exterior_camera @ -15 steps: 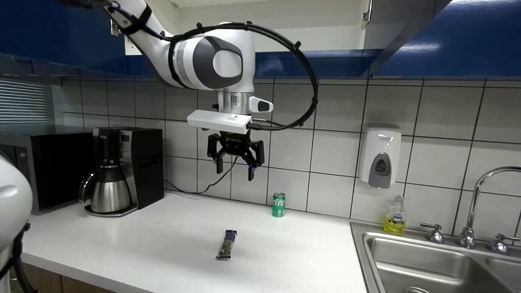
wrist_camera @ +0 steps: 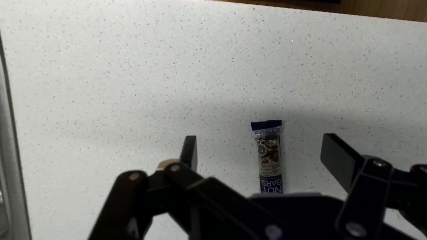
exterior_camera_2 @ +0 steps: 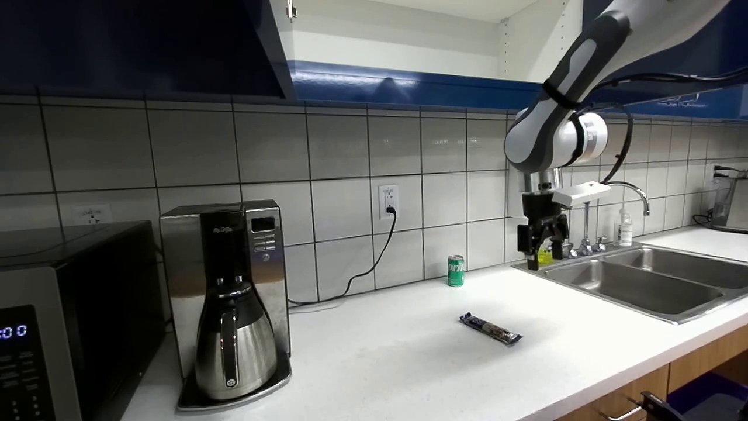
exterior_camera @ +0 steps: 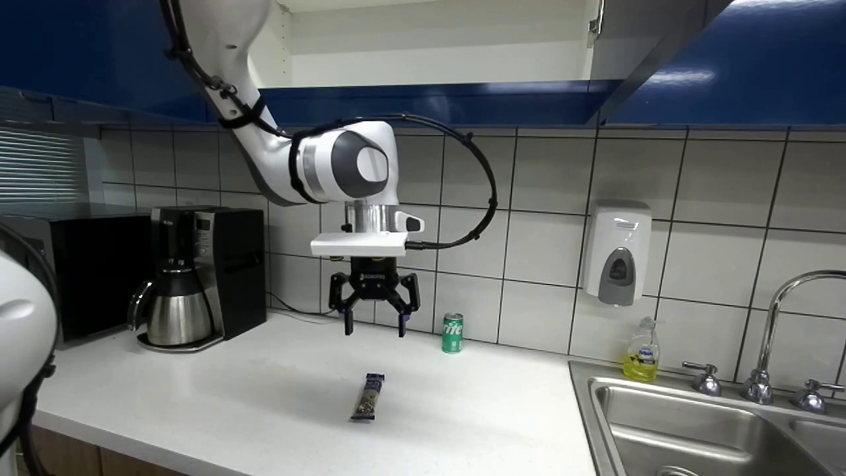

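A nut bar in a dark blue wrapper (exterior_camera: 368, 396) lies flat on the white counter (exterior_camera: 262, 396). Above it hangs my gripper (exterior_camera: 375, 332), open and pointing down, well clear of the counter. From the other side, the gripper (exterior_camera_2: 545, 259) likewise shows higher than the bar (exterior_camera_2: 491, 328). In the wrist view the bar (wrist_camera: 270, 158) appears between my spread fingers, its length running the same way as they point in the picture; its lower end is hidden behind the gripper body. Nothing is between the fingertips themselves.
A green can (exterior_camera: 452, 332) stands near the tiled wall. The coffee maker (exterior_camera_2: 231, 309) and microwave (exterior_camera_2: 77, 316) are at the left; the sink (exterior_camera: 690, 428) and a soap bottle (exterior_camera: 641, 353) are at the right. An open cabinet (exterior_camera: 436, 47) is overhead. Around the bar the counter is clear.
The arm has come down, bringing my gripper lower and slightly left in exterior view 1. The bar and the can have not moved.
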